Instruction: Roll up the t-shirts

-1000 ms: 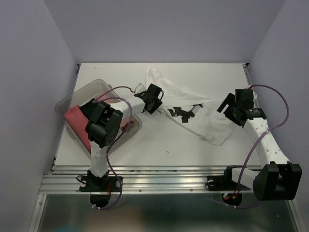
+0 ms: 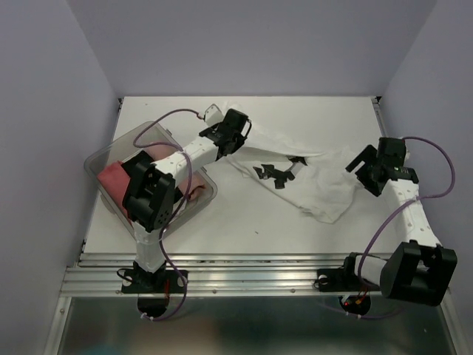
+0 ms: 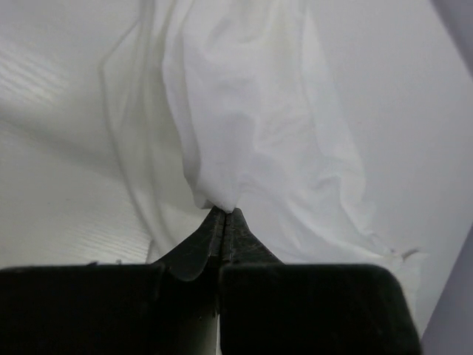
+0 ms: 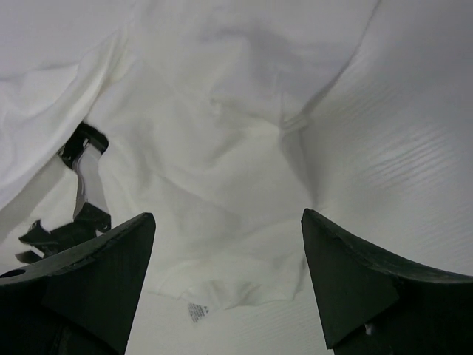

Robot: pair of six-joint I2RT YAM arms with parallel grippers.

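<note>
A white t-shirt (image 2: 329,181) with a dark print lies spread slantwise on the table, its far-side part folded over and half covering the print. At its left end my left gripper (image 2: 244,138) is shut on the cloth. In the left wrist view, a fold of the white shirt (image 3: 229,133) runs into the closed tips of the left gripper. My right gripper (image 2: 358,171) stands open above the shirt's right end. The right wrist view shows its fingers (image 4: 118,274) wide apart, with nothing gripped and the shirt (image 4: 199,177) below.
A clear bin (image 2: 100,159) holding red and dark cloth stands at the left, under my left arm. Bare white table (image 2: 244,233) lies in front of the shirt. Grey walls close in the back and sides.
My left gripper has moved away toward the back of the table, lifting the shirt's left edge with it. The right gripper has shifted slightly to the right and forward, still open.
</note>
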